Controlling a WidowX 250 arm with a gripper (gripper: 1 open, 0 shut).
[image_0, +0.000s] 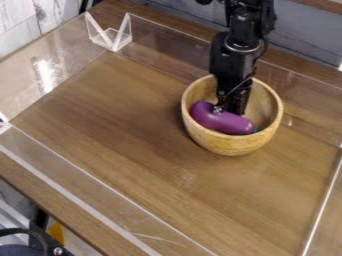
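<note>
A round wooden bowl (227, 143) sits on the right half of the table, with a purple eggplant-like object (222, 118) lying in it. My black gripper (222, 106) reaches down from the top into the bowl, its tips at the upper side of the purple object. Its fingers look shut; whether anything is between them is hidden by the dark parts.
The wooden table (107, 150) is clear to the left and in front of the bowl. A clear plastic piece (110, 30) stands at the back left. A wall runs along the back right.
</note>
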